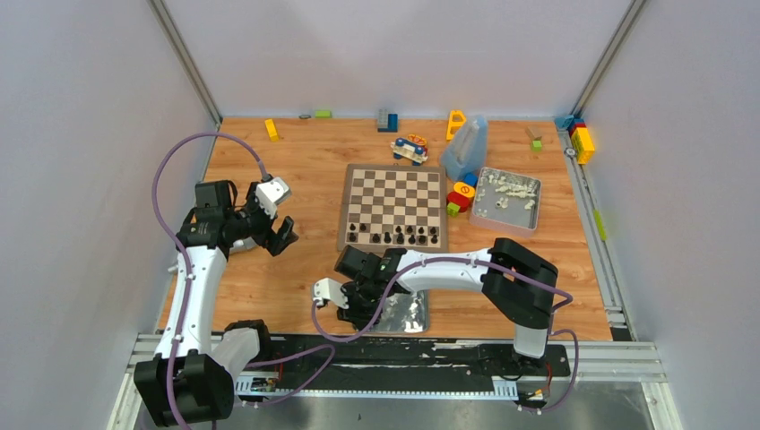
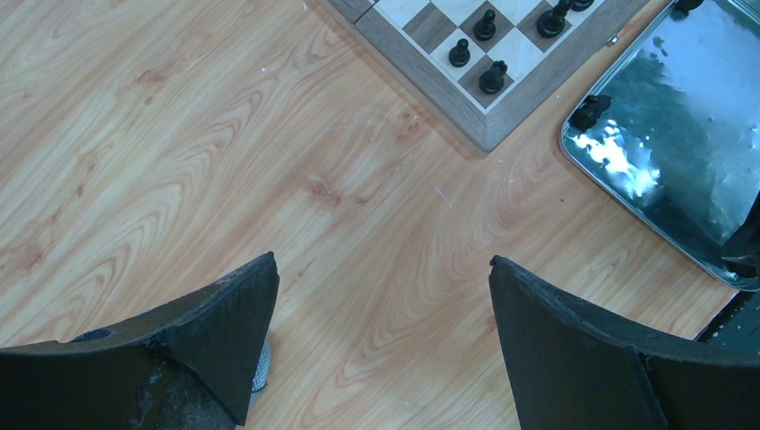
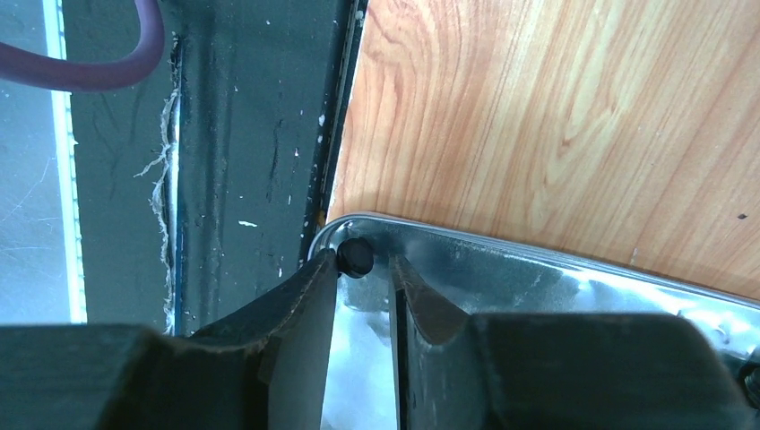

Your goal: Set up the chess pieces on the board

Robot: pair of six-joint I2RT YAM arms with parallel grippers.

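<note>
The chessboard (image 1: pixel 395 193) holds black pieces (image 1: pixel 399 238) along its near side. Below it, the metal tray (image 1: pixel 410 313) is partly covered by my right arm. My right gripper is low at a tray corner, part open, its left fingertip at a small black piece (image 3: pixel 357 255); I cannot tell whether it grips it. Other black pieces (image 2: pixel 591 113) lie in the tray. My left gripper stands open and empty over bare table, left of the board.
A clear box of white pieces (image 1: pixel 506 199), a blue bag (image 1: pixel 464 148) and coloured toy blocks (image 1: pixel 459 200) sit right of and behind the board. The table's left part is mostly clear. The tray lies at the table's front edge.
</note>
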